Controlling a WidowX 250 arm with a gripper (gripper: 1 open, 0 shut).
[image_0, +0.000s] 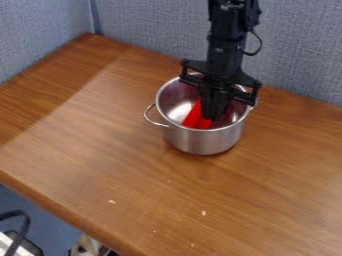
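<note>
My black gripper (214, 92) is lowered into a steel pot (201, 141) with two wire handles, standing on the wooden table (120, 195) right of centre. Inside the pot lies a bright red object (197, 115), partly hidden behind the gripper. The gripper looks closed around or onto it, though the fingertips are hard to make out.
Bare wood surrounds the pot to the left, front and right. Grey padded walls stand behind and at the upper left. A dark cable lies at the lower left edge.
</note>
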